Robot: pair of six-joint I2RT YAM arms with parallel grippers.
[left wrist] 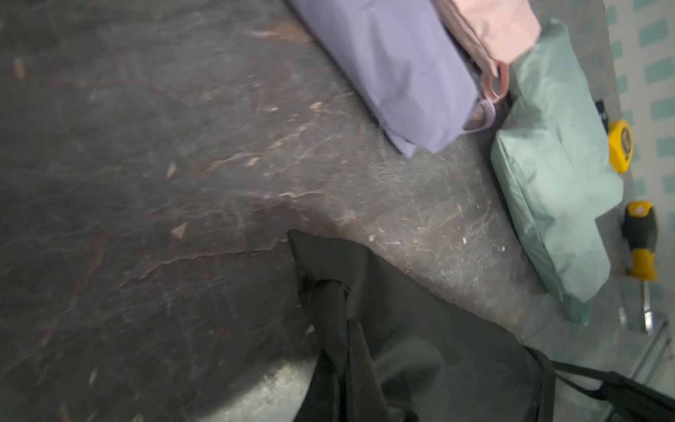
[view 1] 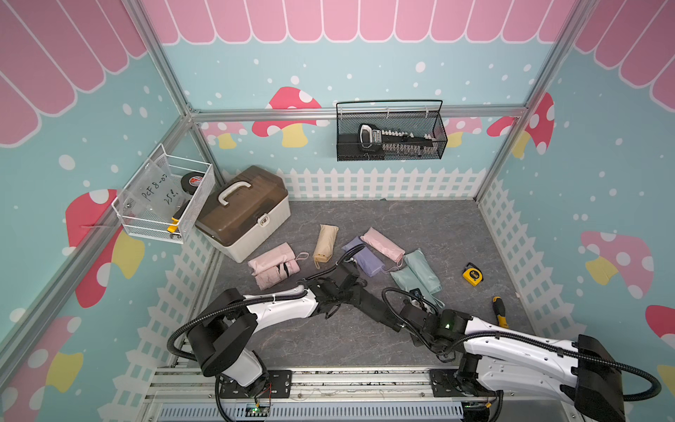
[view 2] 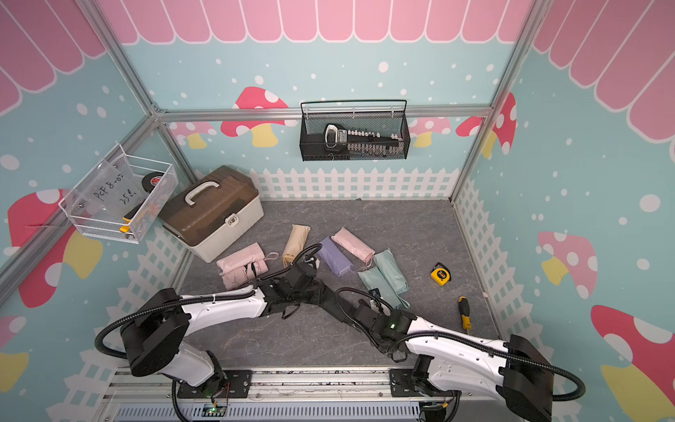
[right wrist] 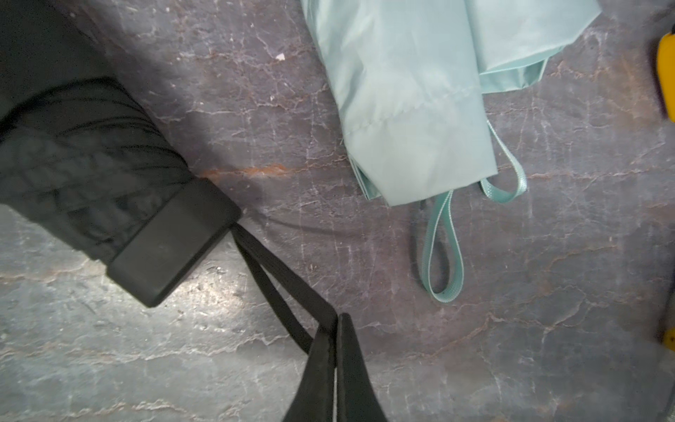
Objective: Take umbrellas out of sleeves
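A black umbrella (right wrist: 84,161) lies diagonally at the front middle, its end cap (right wrist: 172,239) and wrist strap showing in the right wrist view. My right gripper is shut on that strap. My left gripper is at the umbrella's other end, over loose black fabric (left wrist: 443,358); it appears shut, with the fabric at its fingertips, though whether any is between them is hard to tell. Lilac (view 2: 335,254), pink (view 2: 351,243), beige (view 2: 296,242) and mint (view 2: 390,270) umbrellas or sleeves lie behind, with two pink ones (view 2: 240,259) at left.
A toolbox (view 1: 242,211) fills the back left, below a white wire basket (view 1: 165,200). A yellow tape measure (view 1: 472,274) and a screwdriver (view 1: 500,311) lie at the right. A black mesh basket (view 1: 391,140) hangs on the back wall. The floor's back right is clear.
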